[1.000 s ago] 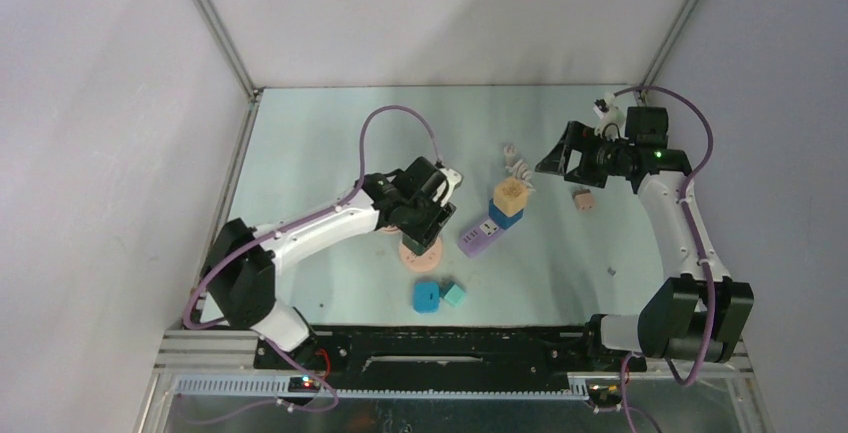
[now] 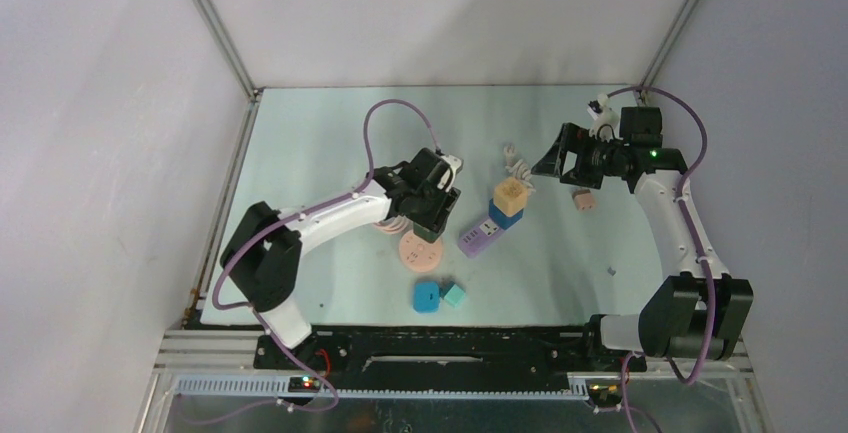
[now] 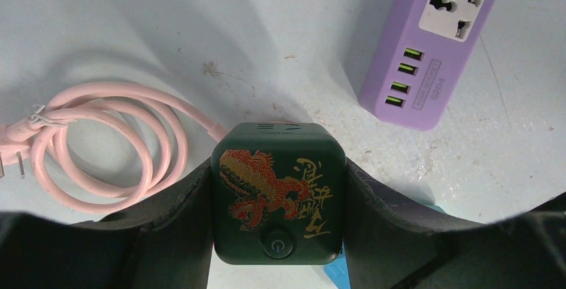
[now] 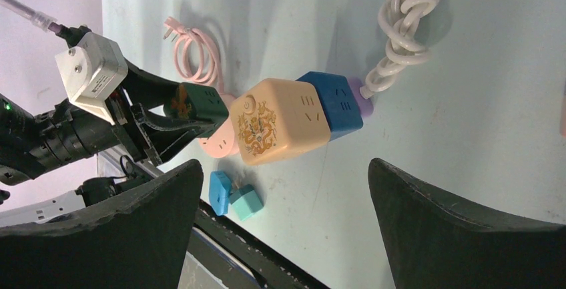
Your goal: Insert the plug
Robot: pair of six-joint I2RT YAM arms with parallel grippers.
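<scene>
A dark green cube plug (image 3: 278,192) with a red and gold design is held in my shut left gripper (image 2: 434,215), above a round pink socket (image 2: 420,255) with a coiled pink cord (image 3: 113,112). The purple power strip (image 2: 478,241) lies to its right, with a blue cube (image 4: 334,102) and a beige cube (image 2: 510,195) at its far end. My right gripper (image 2: 552,158) stands open above the right side of the table, nothing between its fingers.
A coiled white cord (image 4: 403,22) lies behind the cubes. A blue block (image 2: 426,296) and a teal block (image 2: 453,293) lie near the front edge, a small pink object (image 2: 584,200) at the right. The left back of the table is clear.
Over the last second my left gripper and arm have moved slightly up in the top view, carrying the green cube. The right gripper has shifted very slightly left.
</scene>
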